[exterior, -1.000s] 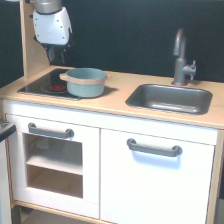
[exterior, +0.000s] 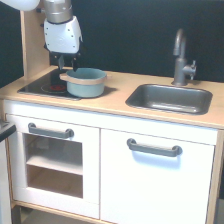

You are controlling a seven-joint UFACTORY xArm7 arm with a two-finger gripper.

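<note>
A light blue-grey pot [exterior: 86, 86] with a wooden handle sits on the right part of the black stove top [exterior: 45, 87] on a toy kitchen counter. The white robot gripper [exterior: 62, 66] hangs over the stove at the pot's left, its dark fingers low by the pot's handle. Whether the fingers are open, shut or touching the handle is too small to tell.
A steel sink [exterior: 170, 99] with a grey tap [exterior: 180, 60] fills the right of the counter [exterior: 122, 84]. White cabinet doors [exterior: 164, 175] with grey handles are below. The counter between pot and sink is clear.
The gripper has come down and a little to the right, closer to the pot's handle. The pot looks unmoved.
</note>
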